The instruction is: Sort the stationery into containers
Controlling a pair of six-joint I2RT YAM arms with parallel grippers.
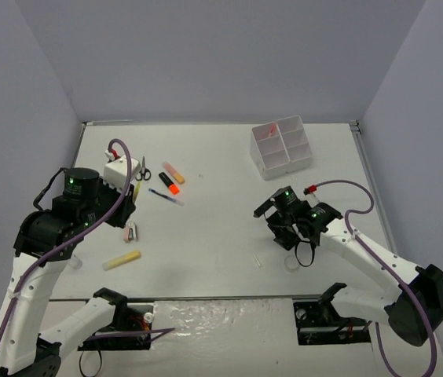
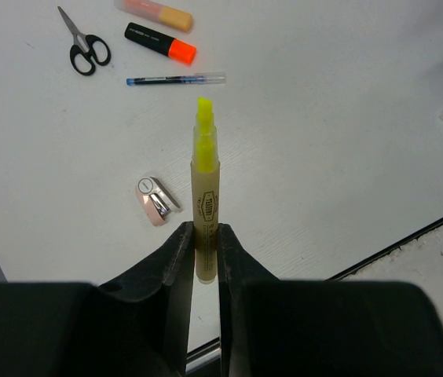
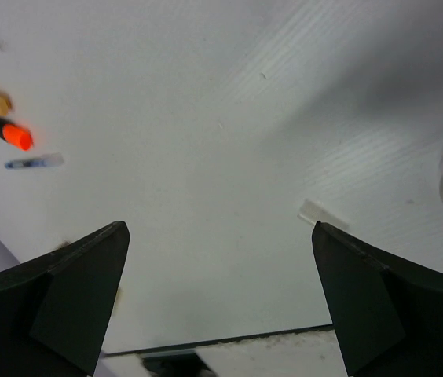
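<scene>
In the left wrist view, my left gripper is shut on a beige marker [image 2: 206,192] with a yellow tip, which points away from the fingers. Farther off on the table lie the scissors [image 2: 84,49], an orange-and-pink tube [image 2: 159,14], a black highlighter [image 2: 155,41] with an orange end and a blue pen [image 2: 170,79]. A small stapler [image 2: 155,200] rests nearer. My right gripper is spread wide, nothing between its fingers; a small white piece [image 3: 321,214] lies beyond. The sectioned container [image 1: 284,165] holds something red [image 1: 273,129].
A yellow tube [image 1: 122,260] lies at the front left. Towards the front right are a clear ring [image 1: 291,263] and the right arm. Bare table spreads across the middle, and grey walls bound the sides and back.
</scene>
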